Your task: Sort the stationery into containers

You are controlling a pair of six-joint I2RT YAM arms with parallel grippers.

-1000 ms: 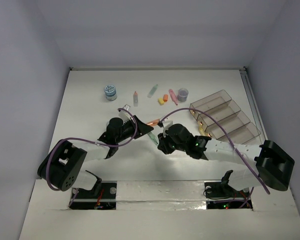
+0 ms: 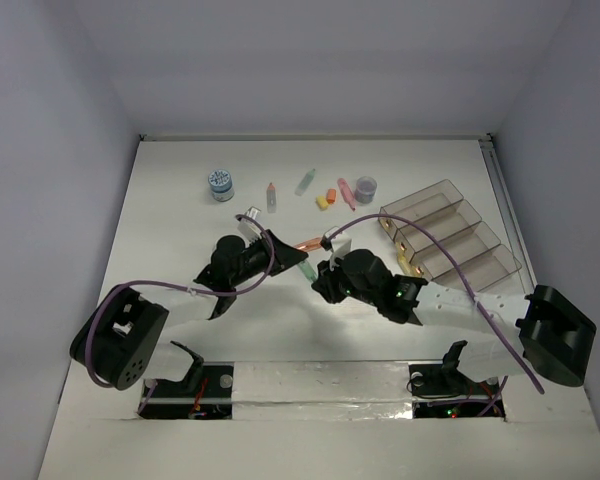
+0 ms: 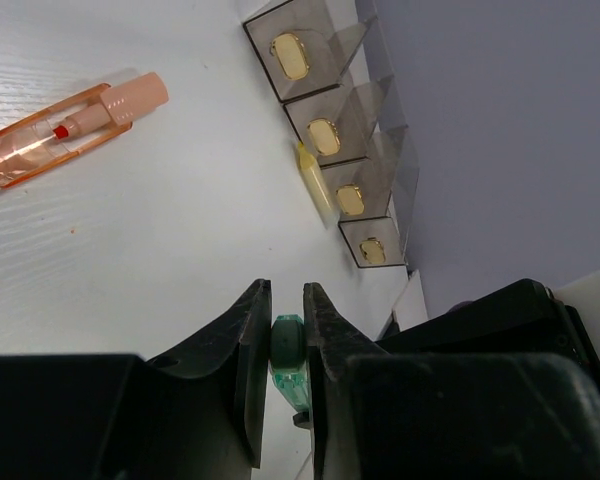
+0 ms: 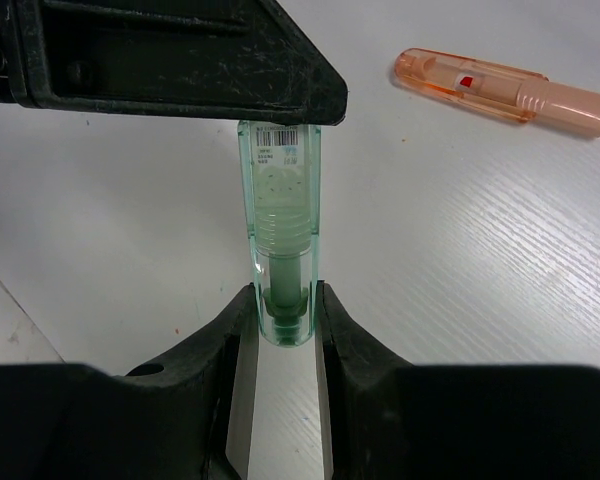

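A translucent green marker [image 4: 280,210] is between my two grippers near the table's middle. My left gripper is shut on one end of it; in the right wrist view that gripper shows as the dark body across the top. My right gripper has its fingertips at the marker's other end; whether they grip it is hard to tell. An orange marker [image 2: 308,244] lies just behind. A four-compartment clear organizer [image 2: 450,235] stands at the right, with a yellow marker [image 3: 316,180] beside it.
At the back lie small pens, a pink marker [image 2: 345,193], yellow and orange pieces [image 2: 331,196], a grey cup [image 2: 366,189] and a blue-lidded jar [image 2: 220,185]. The front middle and left of the table are clear.
My right arm has shifted very slightly right and toward the front in the top view. The left arm has barely moved.
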